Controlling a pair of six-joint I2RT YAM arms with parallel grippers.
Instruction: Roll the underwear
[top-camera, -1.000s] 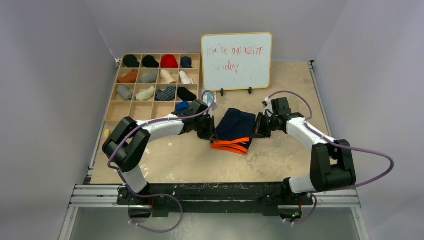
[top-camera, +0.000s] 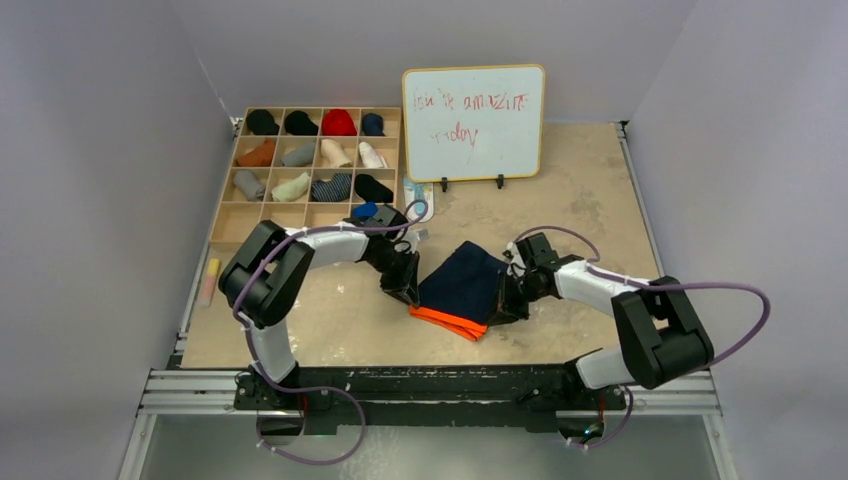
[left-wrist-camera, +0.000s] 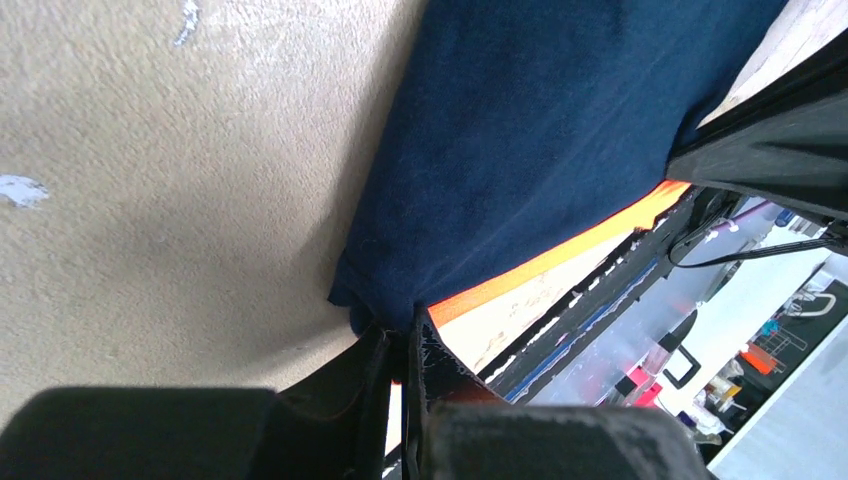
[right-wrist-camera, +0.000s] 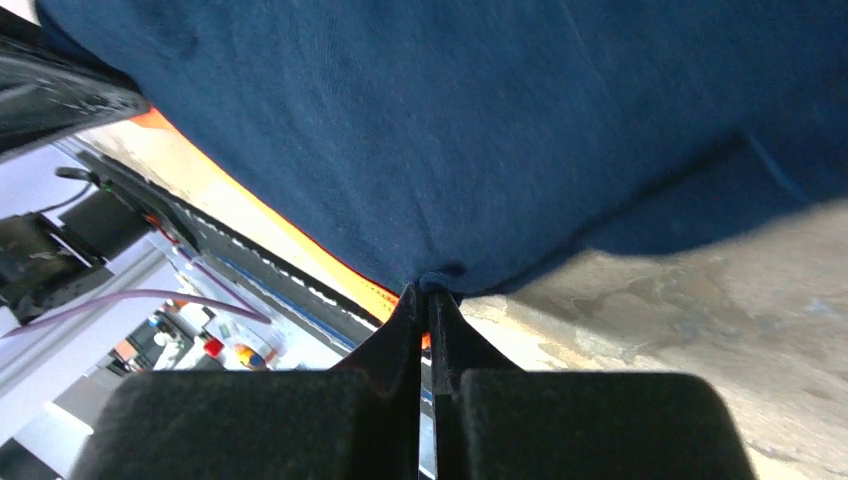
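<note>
Navy underwear with an orange waistband (top-camera: 455, 280) lies folded on the table, the band toward the front. My left gripper (top-camera: 412, 300) is shut on its front left corner; in the left wrist view the fabric (left-wrist-camera: 510, 130) runs into the closed tips (left-wrist-camera: 408, 340). My right gripper (top-camera: 498, 320) is shut on the front right corner, where the cloth (right-wrist-camera: 500, 150) gathers at its fingertips (right-wrist-camera: 410, 330).
A wooden grid box (top-camera: 230, 215) of rolled garments stands at the back left, beside a whiteboard (top-camera: 473, 150) on stands. A yellow-pink object (top-camera: 209, 282) lies at the left edge. The table is clear to the right and behind the underwear.
Both grippers and the underwear have moved toward the front of the table and slightly left, with the orange band still between the two grippers.
</note>
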